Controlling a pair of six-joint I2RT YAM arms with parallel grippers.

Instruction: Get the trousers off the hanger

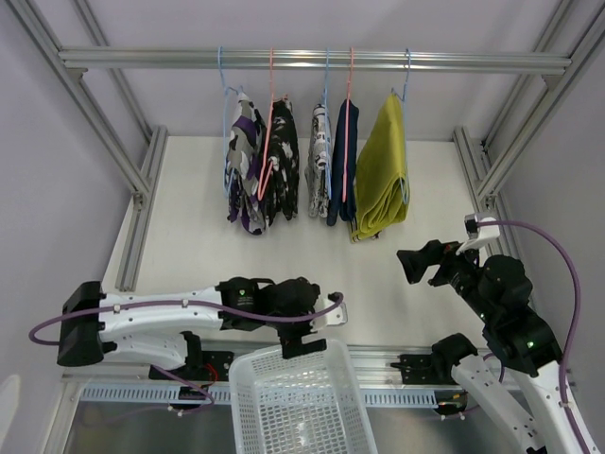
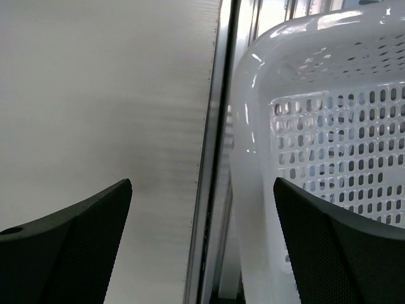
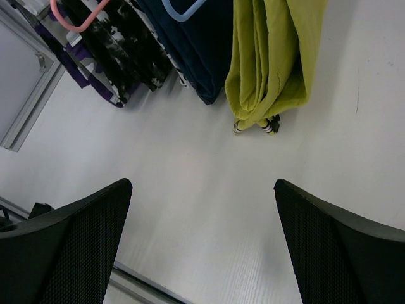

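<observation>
Several garments hang on hangers from the rail (image 1: 312, 59): patterned purple-grey (image 1: 244, 161), black-and-white (image 1: 282, 161), grey patterned, navy (image 1: 342, 170) and olive (image 1: 380, 170) (image 3: 272, 69). Which are trousers I cannot tell for sure. My left gripper (image 1: 302, 345) is open over the back right rim of the white basket (image 2: 250, 126), empty between its fingers. My right gripper (image 1: 423, 260) stands open in front and to the right of the olive garment, which the right wrist view shows above and beyond its fingers.
The white board (image 1: 189, 246) under the garments is clear. The basket sits at the front centre, beyond the board's front frame. Side walls and metal posts bound the space left and right.
</observation>
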